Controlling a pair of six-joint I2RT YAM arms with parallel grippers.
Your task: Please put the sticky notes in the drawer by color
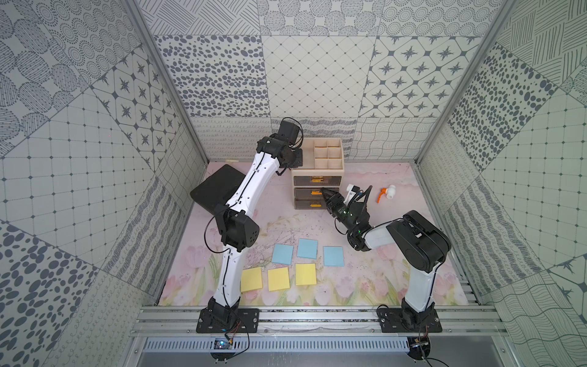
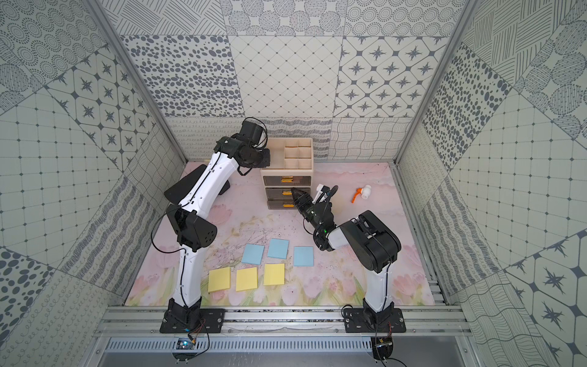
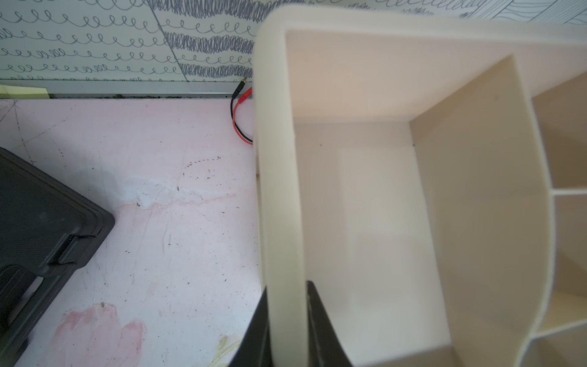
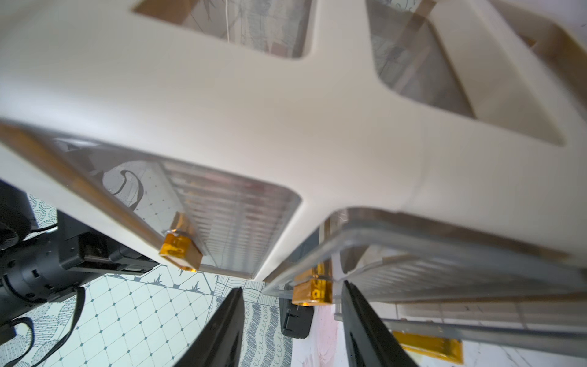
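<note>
My left gripper is shut on the left wall of the beige drawer cabinet's open top (image 3: 278,183). At the cabinet front, my right gripper stands open, its fingers (image 4: 219,333) either side of the line to the middle drawer's gold handle (image 4: 313,290), which shows just beyond the fingertips; whether they touch it, I cannot tell. The top drawer handle (image 4: 178,247) and bottom drawer handle (image 4: 431,345) are to the sides. On the table lie three blue sticky notes (image 1: 307,248) and three yellow sticky notes (image 1: 278,278).
A black case (image 1: 218,187) lies left of the cabinet. To the right is a small orange and white object (image 1: 385,194). Beside the right gripper stands no other loose object, and the table between the cabinet and notes is clear.
</note>
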